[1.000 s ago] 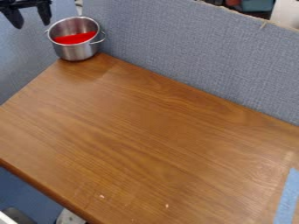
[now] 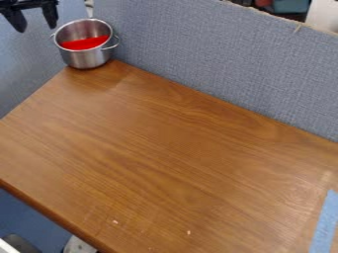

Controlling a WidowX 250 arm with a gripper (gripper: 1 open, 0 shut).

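A steel pot (image 2: pixel 86 57) with two side handles and a red interior or contents stands in the back left corner of the wooden table (image 2: pixel 172 158). My black gripper (image 2: pixel 32 22) hangs at the top left edge of the view, up and to the left of the pot and apart from it. Its two fingers are spread, with nothing seen between them.
Grey fabric partitions (image 2: pixel 224 64) border the table behind and at the left. The rest of the tabletop is mostly clear. A strip of blue tape (image 2: pixel 325 222) lies at the right front. Grey objects sit below the table's left front edge.
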